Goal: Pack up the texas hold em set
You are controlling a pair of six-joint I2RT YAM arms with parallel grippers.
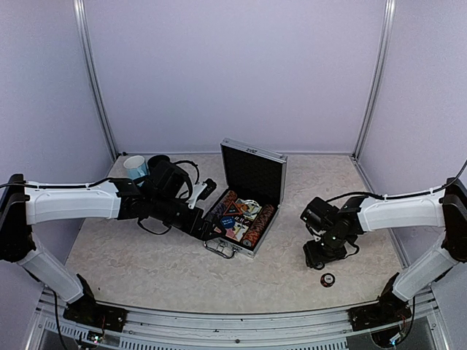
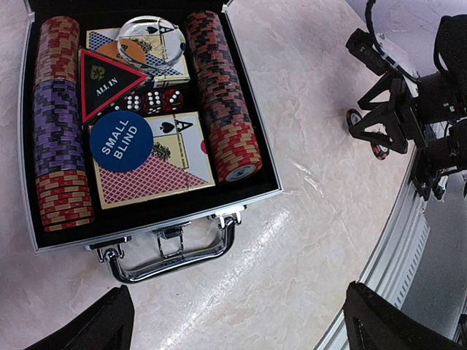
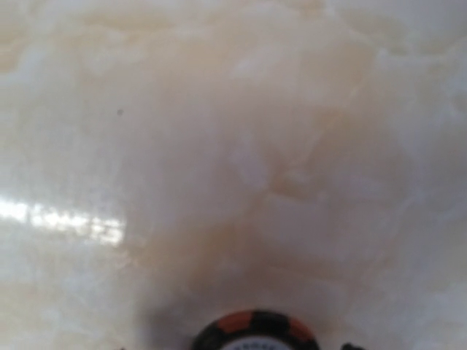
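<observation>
The open poker case (image 2: 273,182) holds chip stacks (image 2: 58,120), card decks (image 2: 182,138), dice (image 2: 153,102), a blue SMALL BLIND disc (image 2: 122,141) and a triangular ALL IN marker (image 2: 108,84). Just in front of its handle (image 2: 175,270), my left gripper is open and empty. On the right, my right gripper (image 1: 315,264) is low over the table, fingers apart around a black and orange chip (image 3: 255,324). That chip (image 2: 354,118) shows between the fingertips, with gaps beside it. Another chip (image 1: 327,280) lies flat nearer the front edge.
A light blue cup (image 1: 135,166) and a dark cup (image 1: 157,160) stand at the back left, partly behind the left arm. The lid (image 1: 253,171) is raised. Table between case and right gripper is clear.
</observation>
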